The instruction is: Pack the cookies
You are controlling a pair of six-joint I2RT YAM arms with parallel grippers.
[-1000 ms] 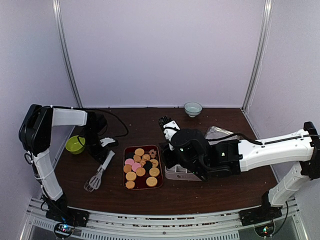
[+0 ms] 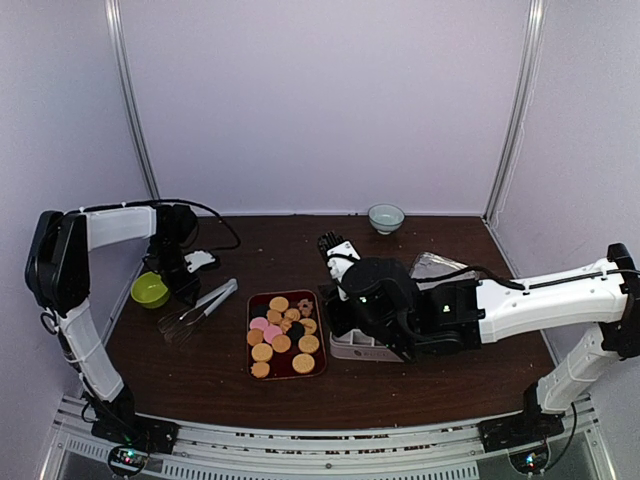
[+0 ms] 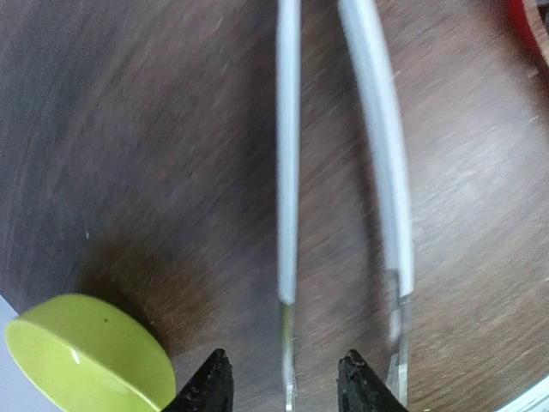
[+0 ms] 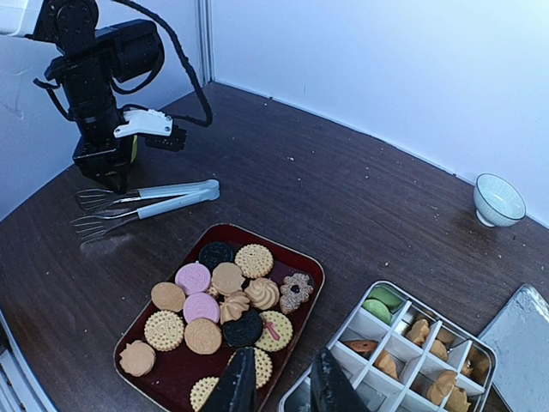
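Observation:
A red tray of assorted cookies sits at the table's centre, with a compartment box holding green and brown pieces beside it. Metal tongs lie on the left, their arms apart. My left gripper is open above them, beside a green bowl, with nothing between its fingers. My right gripper hangs near the red tray and box; its fingertips are at the bottom of the right wrist view, and whether anything is between them is unclear.
A pale bowl stands at the back. A silver tray lies right of the box. The back middle of the table is clear. Walls enclose the back and sides.
The tongs have gone from nearly closed to spread apart. My left gripper has lifted from them and shifted left. The right arm has not moved.

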